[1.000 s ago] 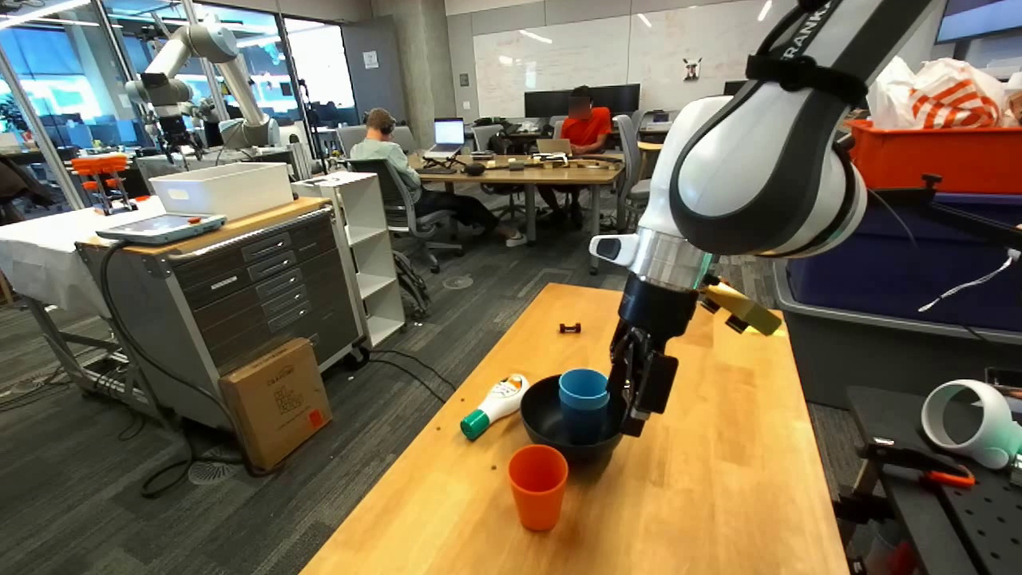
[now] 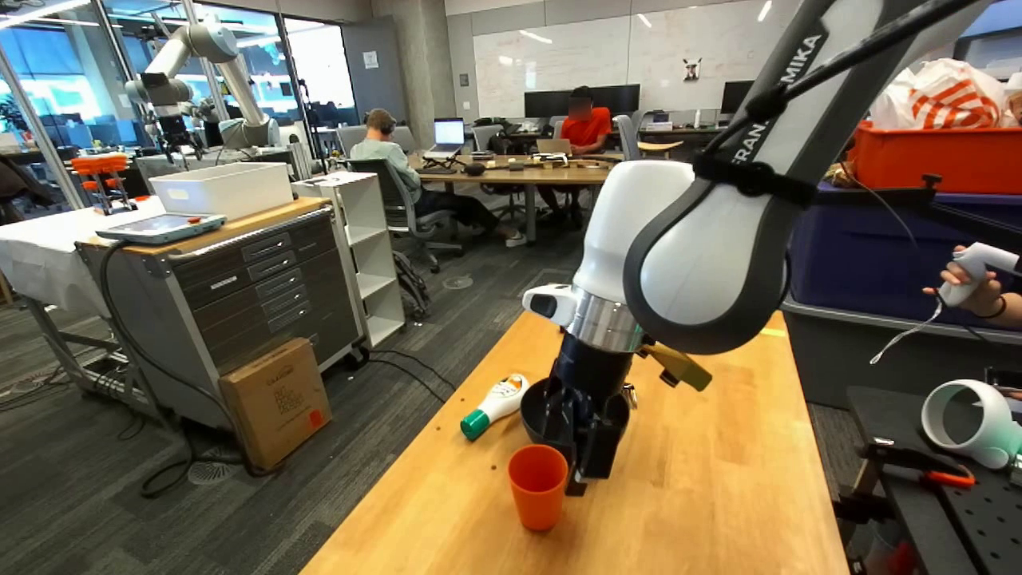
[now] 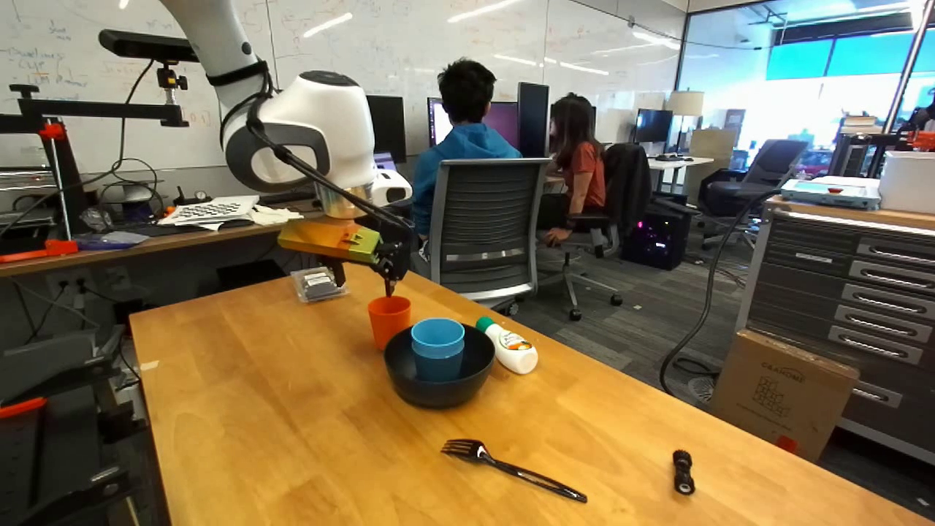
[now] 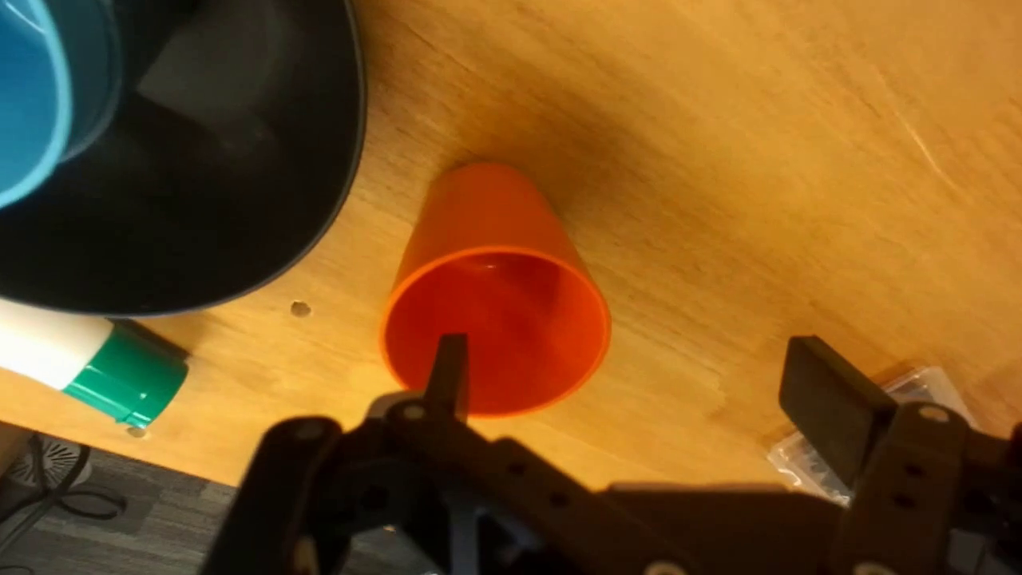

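An orange cup (image 4: 493, 326) stands upright and empty on the wooden table. In the wrist view my gripper is open, its left finger (image 4: 447, 378) overlapping the cup's near rim and its right finger (image 4: 833, 402) far off to the right, partly covering the clear plastic package. Whether that left finger is above the cup or inside its mouth, I cannot tell. Beside the cup sits a black bowl (image 3: 403, 368) with blue cups (image 3: 438, 346) in it, one stacked in another. From exterior view 1, my gripper (image 2: 586, 469) is close to the orange cup and hides most of the bowl.
A white bottle with a green cap (image 2: 495, 404) lies against the bowl's side near the table edge. A black fork (image 3: 513, 469) and a small black flashlight (image 3: 683, 472) lie apart on the table. A clear plastic package (image 3: 318, 284) rests by the far edge.
My arm has come lower and nearer the orange cup, moving left and forward in exterior view 1. The gripper now blocks the blue cups there. The cup, bowl and bottle have stayed put.
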